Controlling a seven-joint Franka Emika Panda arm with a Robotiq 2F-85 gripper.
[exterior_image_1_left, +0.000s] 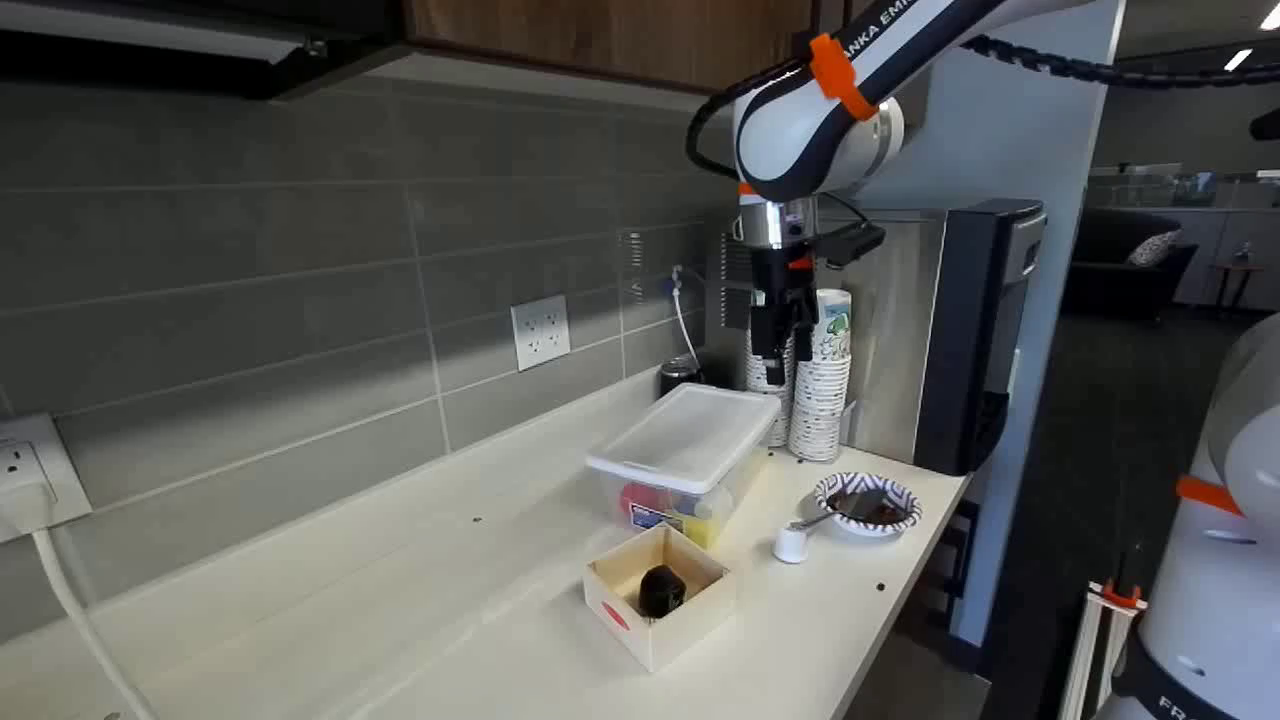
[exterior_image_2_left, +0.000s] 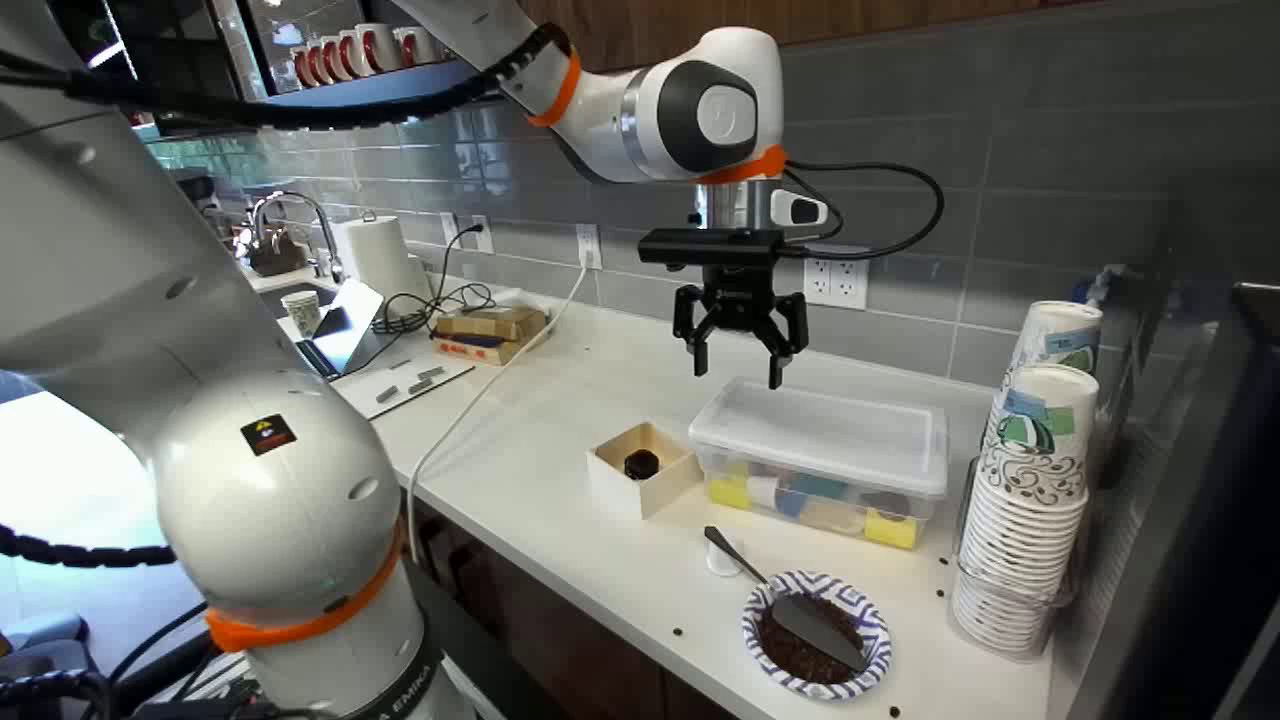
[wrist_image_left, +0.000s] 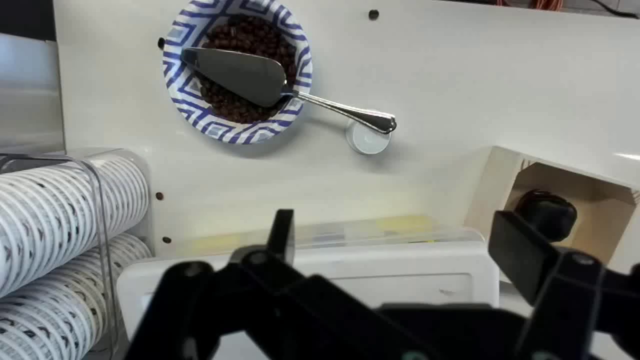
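Note:
My gripper (exterior_image_2_left: 739, 374) hangs open above the lidded clear box (exterior_image_2_left: 828, 426), its fingers wide apart and nothing between them. In the wrist view the box's white lid (wrist_image_left: 408, 273) lies below the fingers. A blue-and-white patterned bowl (wrist_image_left: 240, 135) holds dark brown beans (wrist_image_left: 231, 108). Across the bowl lies a spatula-like server (wrist_image_left: 246, 75), its handle reaching over a small white cup (wrist_image_left: 367, 139). A light wooden box (exterior_image_1_left: 696, 624) stands beside the clear box, with a black object (exterior_image_1_left: 661, 590) inside; what that object is, I cannot tell.
Stacks of paper cups (exterior_image_2_left: 1020, 534) stand in a wire holder near the steel appliance (exterior_image_1_left: 888, 324). Several stray beans dot the white counter (exterior_image_1_left: 504, 576). A white cable (exterior_image_2_left: 480, 396) crosses it, with cardboard boxes (exterior_image_2_left: 492, 330) behind. The tiled wall (exterior_image_1_left: 240, 288) bounds the back.

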